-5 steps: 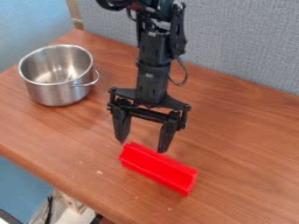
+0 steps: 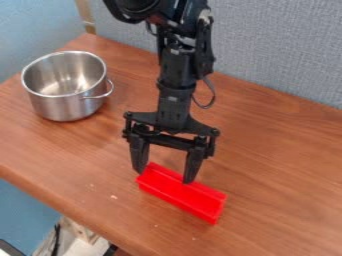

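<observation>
A long red block (image 2: 182,195) lies on the wooden table, angled from upper left to lower right. My black gripper (image 2: 164,172) is open, its two fingers pointing down at the upper-left part of the block, one near its left end and one over its back side. Whether the fingertips touch the block I cannot tell.
A steel pot (image 2: 67,100) with a wire handle stands at the left of the table. The right side is clear. The table's left edge is at the lower left, a grey padded wall behind.
My gripper has moved down, bringing its fingers closer to the red block. The block and pot look unmoved.
</observation>
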